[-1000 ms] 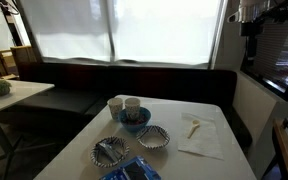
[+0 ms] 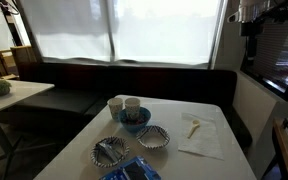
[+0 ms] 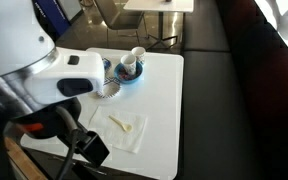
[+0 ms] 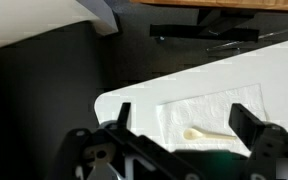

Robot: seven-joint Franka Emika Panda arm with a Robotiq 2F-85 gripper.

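Observation:
My gripper is open in the wrist view, its two dark fingers wide apart with nothing between them. In exterior view 1 the gripper hangs high at the right, well above the table. A light wooden spoon lies on a white napkin, below the gripper and clear of it. Left of the napkin, in exterior view 1, stand a blue bowl with something dark in it and two pale cups. Two striped paper dishes sit nearby; the nearer-left one holds wrapped items.
A blue package lies at the white table's front edge. Dark bench seating borders the table behind. Bare tabletop shows around the napkin. Another table with a small plant stands far left.

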